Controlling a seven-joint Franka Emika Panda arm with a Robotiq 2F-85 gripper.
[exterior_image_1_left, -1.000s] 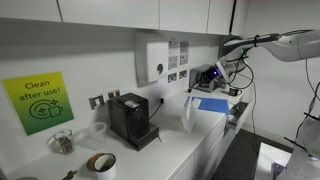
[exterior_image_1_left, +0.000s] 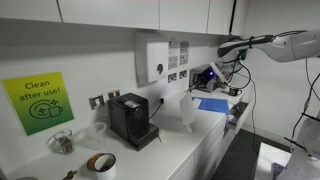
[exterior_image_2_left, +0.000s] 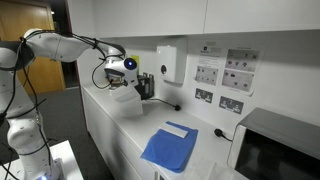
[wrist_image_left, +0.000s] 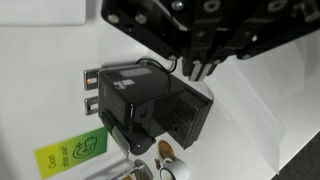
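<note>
My gripper is shut above the counter, and in exterior view 2 it (exterior_image_2_left: 132, 84) is high over the far end. A thin white sheet (exterior_image_2_left: 127, 103) hangs just below it, apparently pinched at its upper edge; the contact is too small to see clearly. In exterior view 1 the sheet (exterior_image_1_left: 189, 114) stands out pale, tilted, past the black coffee machine (exterior_image_1_left: 131, 121). The wrist view shows the sheet as a faint, translucent area (wrist_image_left: 250, 105) right of the fingertips, with the coffee machine (wrist_image_left: 150, 105) below and left of them.
A blue mat (exterior_image_2_left: 171, 148) with a pale item (exterior_image_2_left: 177, 130) lies on the counter, near a silver microwave (exterior_image_2_left: 274, 143) with a dark door. Mugs (exterior_image_1_left: 102, 165) and a glass jar (exterior_image_1_left: 64, 142) occupy the near end in exterior view 1. A white dispenser (exterior_image_1_left: 152, 58) hangs on the wall.
The white sheet has swung from narrow and nearly upright to broader and tilted in exterior view 1. The gripper and forearm have shifted slightly toward the camera.
</note>
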